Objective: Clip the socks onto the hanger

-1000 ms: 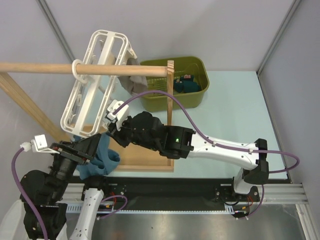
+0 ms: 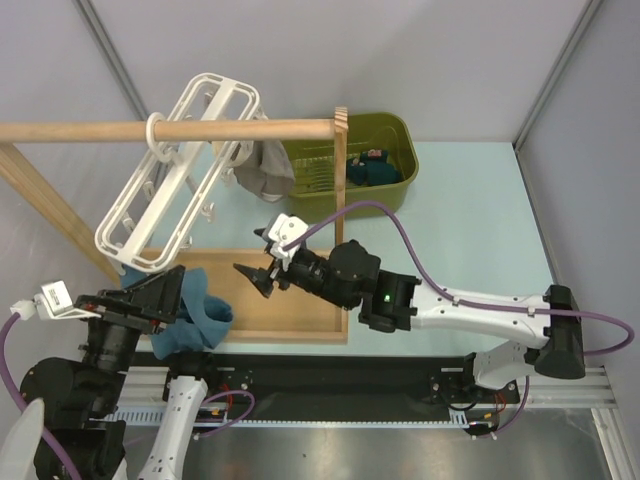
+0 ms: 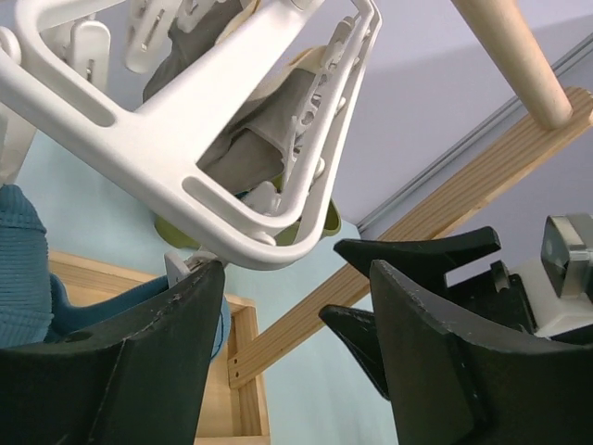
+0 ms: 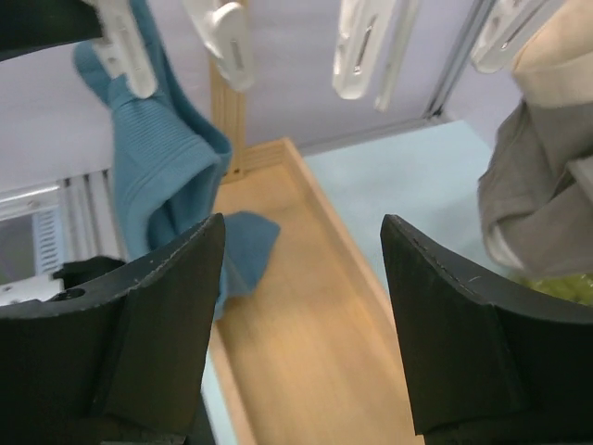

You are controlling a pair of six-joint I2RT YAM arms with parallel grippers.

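The white clip hanger (image 2: 183,165) hangs tilted from the wooden bar. A blue sock (image 2: 192,318) hangs below its near end; in the right wrist view the blue sock (image 4: 157,153) dangles under a clip. Grey socks (image 2: 265,170) hang at the far end. My left gripper (image 2: 165,298) stands open beside the near end, its fingers (image 3: 167,362) just below the hanger's corner. My right gripper (image 2: 262,262) is open to the right of the hanger, with nothing between its fingers.
A green basket (image 2: 400,140) holding a dark teal sock (image 2: 372,168) stands at the back. The wooden stand's base (image 2: 275,300) and upright (image 2: 340,180) are near the right gripper. The table (image 2: 480,220) is clear on the right.
My right gripper has opened and drawn back to the right, away from the hanger. The hanger's near end has swung left, and the left gripper has shifted left and slightly upward with it.
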